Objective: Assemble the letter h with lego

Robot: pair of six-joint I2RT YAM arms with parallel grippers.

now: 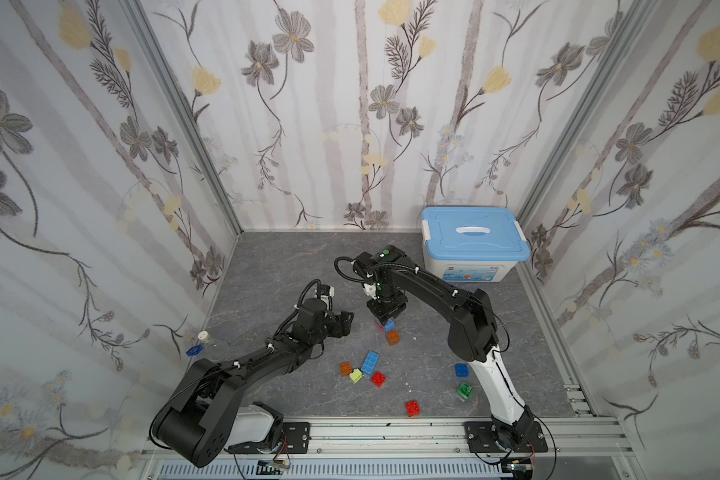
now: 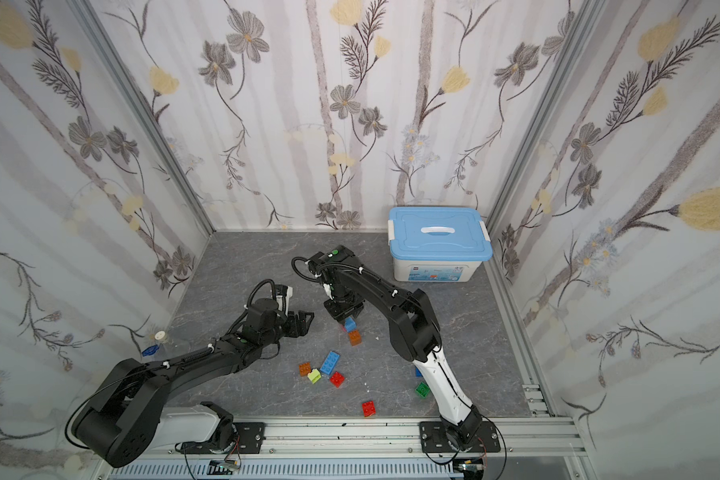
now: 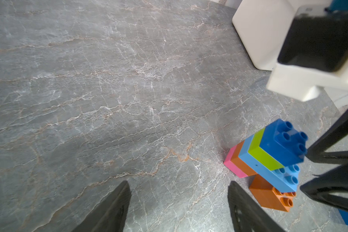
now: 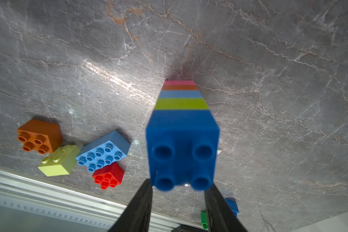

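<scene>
A stack of pink, orange, light blue, lime and blue bricks stands on the grey table, with an orange brick beside it. My right gripper is over the stack, fingertips near the blue top brick; whether they grip it I cannot tell. My left gripper is open and empty, left of the stack.
Loose orange, pale yellow, light blue and red bricks lie toward the front, with blue and green ones at front right. A lidded storage box stands at back right.
</scene>
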